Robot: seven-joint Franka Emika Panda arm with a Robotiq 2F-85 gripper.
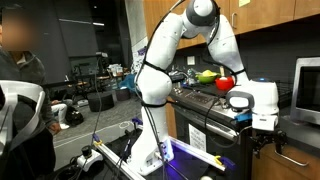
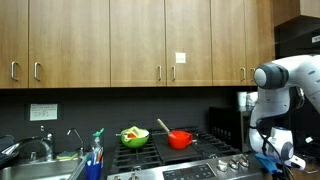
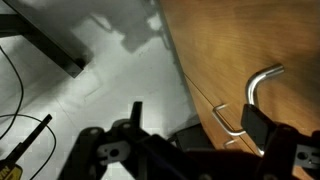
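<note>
My gripper is open in the wrist view, with a wide gap between its dark fingers. Nothing sits in that gap. Wooden cabinet fronts (image 3: 215,45) fill the right side of this view. A curved metal handle (image 3: 254,88) lies near the right finger, apparently apart from it, and a second handle (image 3: 222,119) shows lower down. In exterior view 1 the gripper (image 1: 266,143) points down in front of the cabinets, left of a drawer handle (image 1: 291,159). The exact gap to the wood cannot be judged.
A red pot (image 2: 180,139) and a green bowl (image 2: 134,136) stand on the stove, above the counter. In exterior view 1 a microwave (image 1: 308,88) is at the right. Grey floor (image 3: 115,75) lies open beside the cabinets, with cables (image 3: 22,115) at its left.
</note>
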